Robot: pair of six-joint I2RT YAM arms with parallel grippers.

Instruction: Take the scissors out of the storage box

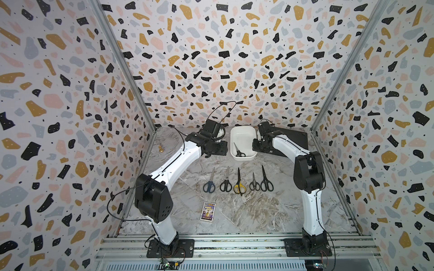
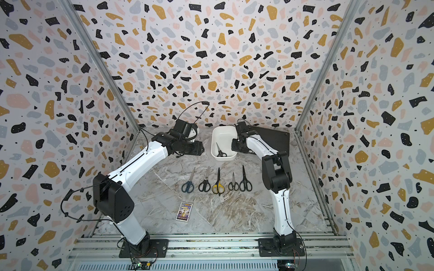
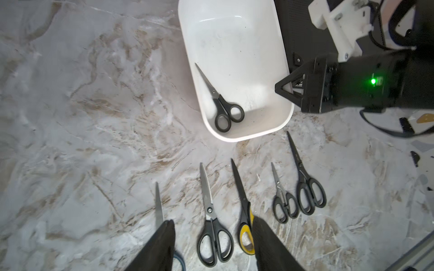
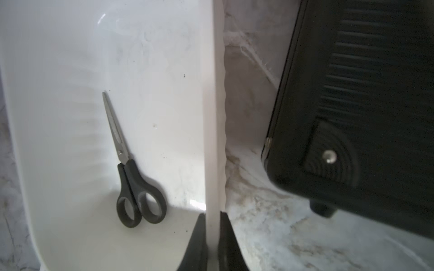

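The white storage box (image 1: 238,157) stands at the back of the table, and one pair of black-handled scissors (image 4: 124,155) lies inside it by the left wall. In the right wrist view my right gripper is shut on the box's right wall (image 4: 210,113), one finger on each side of it. My left gripper stands open, nothing between its fingers, above the table to the left of the box. Several other scissors lie in a row in front of the box, among them a yellow-black pair (image 3: 244,203) and a blue-handled pair (image 1: 209,184).
A black case (image 4: 375,113) lies right of the box, with a narrow gap between. A small printed card box (image 1: 208,211) lies near the front, a gold chess piece (image 1: 161,148) at the far left. The table just left of the box is bare.
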